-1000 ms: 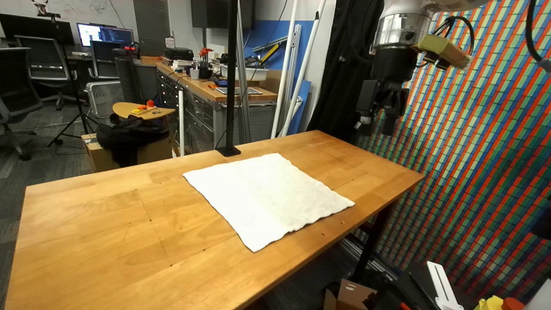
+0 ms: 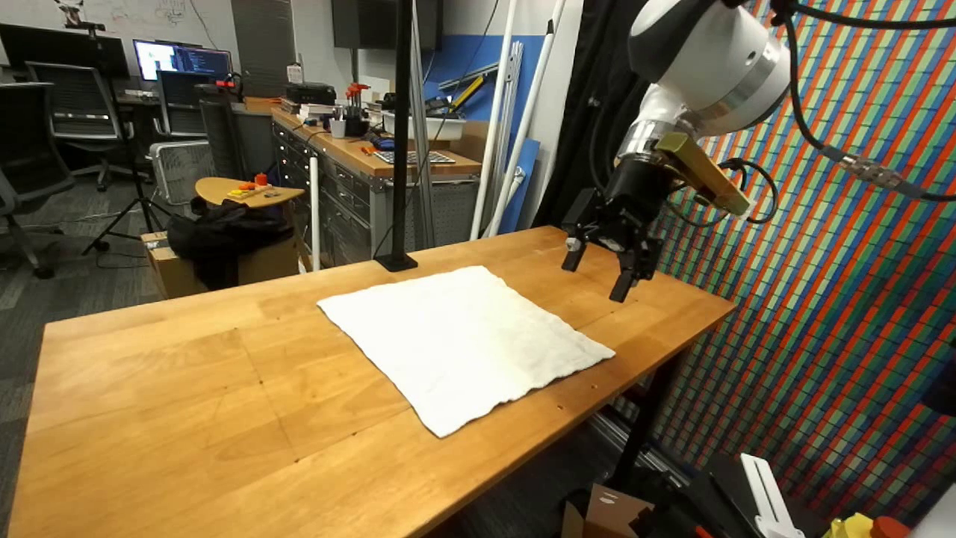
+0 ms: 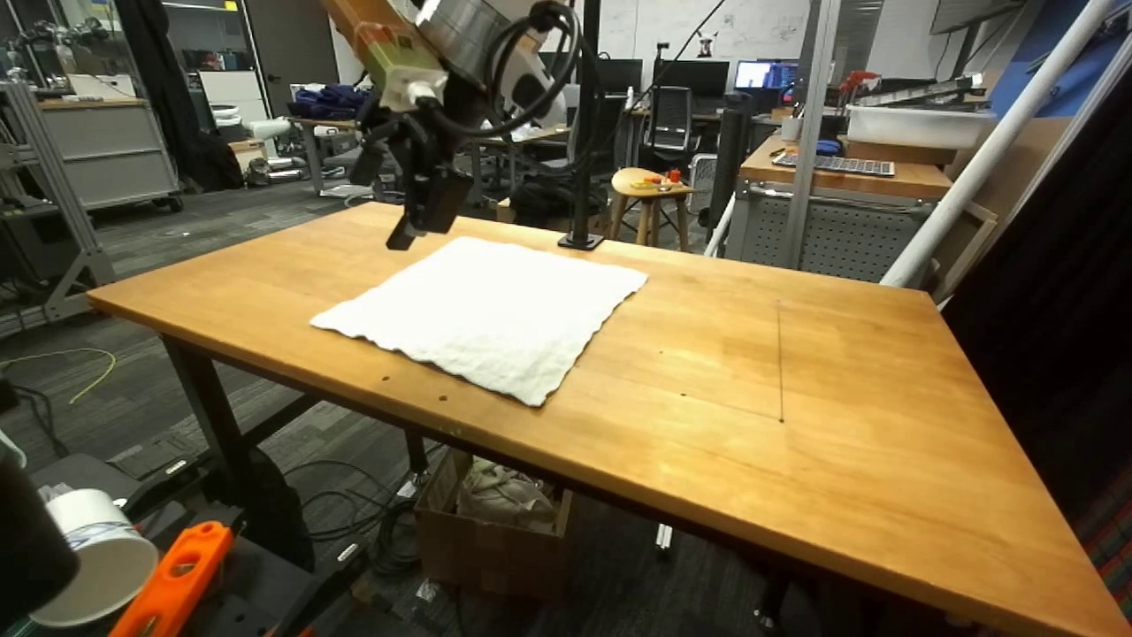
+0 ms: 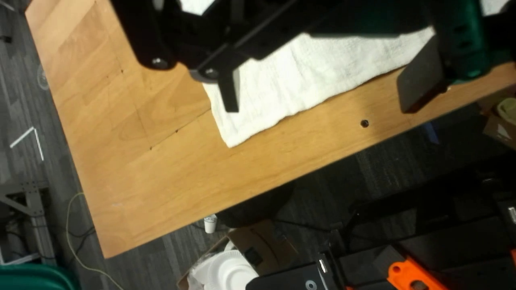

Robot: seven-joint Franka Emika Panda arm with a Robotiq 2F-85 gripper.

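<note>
Spread flat on the wooden table is a white cloth (image 2: 461,341), roughly square, with slightly wavy edges. In exterior view 1 my gripper (image 2: 596,276) hangs above the table, to the right of the cloth and clear of it. Exterior view 2 has the gripper (image 3: 409,235) over the far left of the cloth. Its two fingers are wide apart in the wrist view, where the gripper stands open with nothing between the fingertips. One corner of the cloth (image 4: 285,92) shows behind them there; the gripper body covers the rest.
The wooden table (image 3: 838,393) is bare around the cloth. A black post (image 2: 396,260) stands at its back edge. Off the front edge, on the floor, is a cardboard box (image 3: 493,541). Several cables hang from the arm.
The gripper has come down and to the left in exterior view 1, tilting, and its fingers now show wider apart. The cloth has not moved.
</note>
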